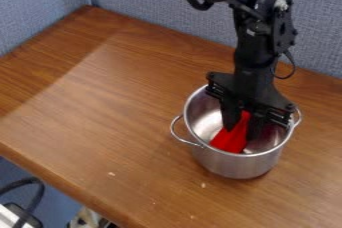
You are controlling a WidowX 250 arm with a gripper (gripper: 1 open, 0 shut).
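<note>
A steel pot (239, 164) with wire handles stands on the wooden table (94, 102), right of centre. Inside it lies a red object (230, 138). My black gripper (247, 119) reaches down into the pot over the red object; its fingertips are partly hidden by the dark body and the pot, so I cannot see whether they hold it.
The left and middle of the table are clear. A grey padded wall runs along the back. Dark cables and some hardware show beyond the table's edge at the lower left.
</note>
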